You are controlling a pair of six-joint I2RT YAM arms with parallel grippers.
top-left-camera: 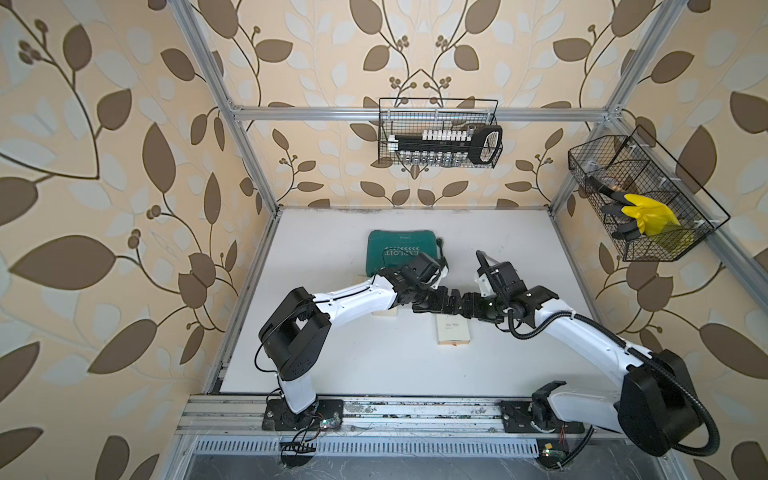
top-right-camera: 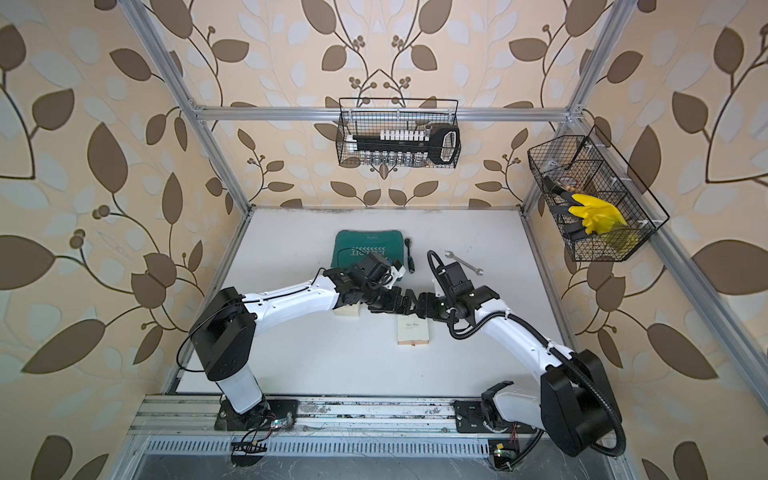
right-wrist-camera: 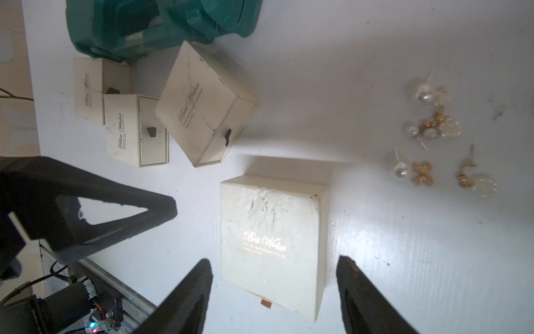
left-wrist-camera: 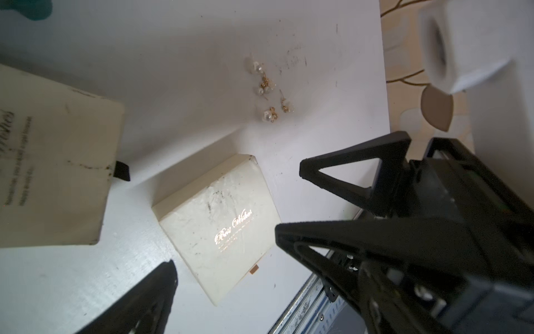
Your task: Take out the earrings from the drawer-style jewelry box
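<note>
The cream "Best Wishes" drawer box lies flat on the white table, a small brown tab sticking out at its front edge. No pulled-out drawer shows. Several pearl and gold earrings lie loose on the bare table beyond the box, also visible in the left wrist view. My right gripper is open above the box's front part, its fingers spread toward either side. My left gripper also stands open over the box area, close to the right one. Neither has anything between its fingers.
Three other cream boxes, including a larger one, stand left of this box near a green case. A wrench lies at the back right. Both grippers crowd together mid-table; the front left table is clear.
</note>
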